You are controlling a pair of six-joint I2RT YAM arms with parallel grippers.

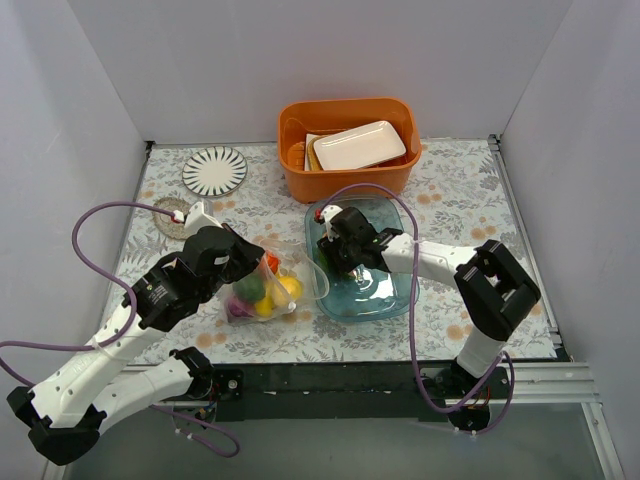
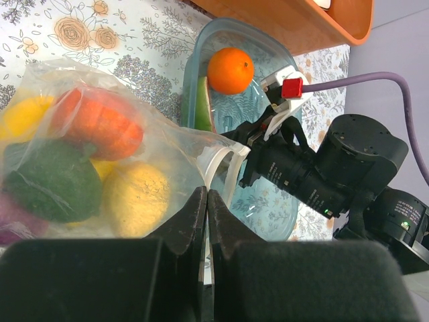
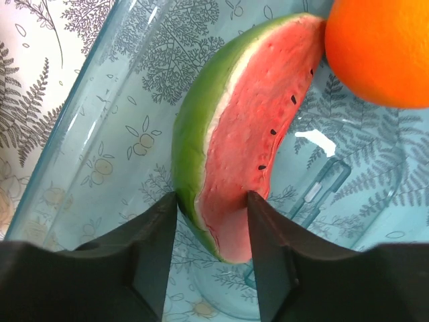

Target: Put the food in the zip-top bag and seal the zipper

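Observation:
Inside the clear zip bag (image 1: 313,281) lie several foods, among them a yellow fruit (image 2: 137,199), a green pepper (image 2: 53,181) and an orange-red pumpkin-like one (image 2: 100,121). My left gripper is shut at the bag's upper rim; the bag's mouth gapes beside the fingertips. A watermelon slice (image 3: 234,134) lies in the clear bin (image 1: 370,304), its near end between the fingers of my right gripper. Those fingers stand part open around it, the left finger close to the rind. An orange (image 2: 230,70) rests in the bin against the slice's far end.
An orange tub (image 1: 348,184) holding a white tray (image 1: 360,146) stands behind the bin. A striped plate (image 1: 214,171) and a woven coaster (image 1: 172,217) sit at the back left. Right of the bin the table is clear.

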